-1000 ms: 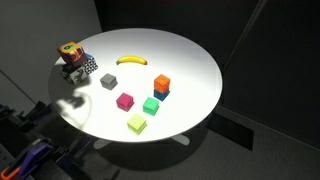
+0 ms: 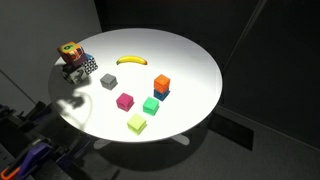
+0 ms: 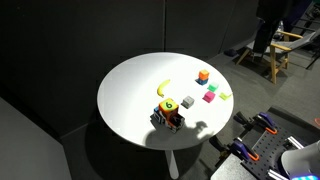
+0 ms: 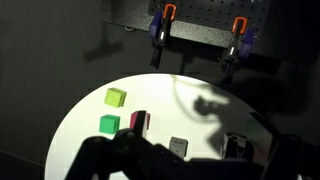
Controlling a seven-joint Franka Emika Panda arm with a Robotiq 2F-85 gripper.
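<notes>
My gripper appears at the bottom of the wrist view, its dark fingers spread apart, high over the round white table (image 2: 195, 75). Nothing shows held between them. Small cubes lie loose on the table: grey (image 2: 109, 81), magenta (image 2: 125, 102), green (image 2: 151, 105) and yellow-green (image 2: 136, 124). An orange cube (image 2: 162, 82) rests on a blue cube (image 2: 161, 95). A yellow banana (image 2: 132, 60) lies toward the far side. On the left, a colourful orange-topped object (image 3: 169, 104) sits on a dark patterned item (image 2: 90, 66).
A perforated base plate (image 4: 205, 12) with orange-and-blue clamps (image 4: 163, 25) stands beside the table. A wooden chair (image 3: 290, 45) is in the background. Much of the table's far and right side is bare.
</notes>
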